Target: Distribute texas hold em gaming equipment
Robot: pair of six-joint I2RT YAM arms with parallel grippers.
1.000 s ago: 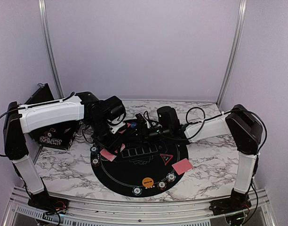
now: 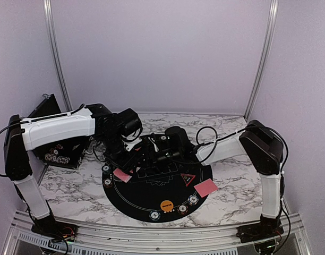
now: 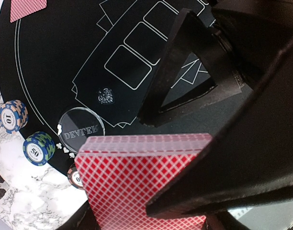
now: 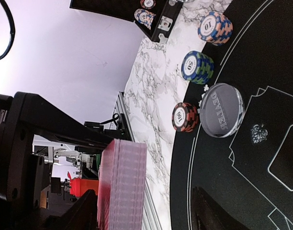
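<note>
A red-backed deck of cards [image 3: 141, 177] is clamped in my left gripper, held above the black poker mat [image 2: 136, 196]. In the right wrist view, the same deck [image 4: 127, 187] stands between the spread fingers of my right gripper, nearer the left finger. The right gripper's fingers [image 3: 177, 62] reach in from the upper right of the left wrist view, one crossing in front of the deck. Pink-looking cards [image 2: 121, 175] lie at the mat's right edge. A clear dealer disc [image 4: 222, 110] rests on the mat.
Stacked chips marked 10 [image 4: 215, 28], 50 [image 4: 197, 67] and 100 [image 4: 185, 117] stand near the dealer disc. An orange disc [image 2: 167, 205] and more chips sit along the front. The open case [image 2: 59, 151] is at the left. Both grippers are close together.
The right arm has moved left in the top view, bringing its gripper closer to the left one. The left arm and the items on the mat look unmoved.
</note>
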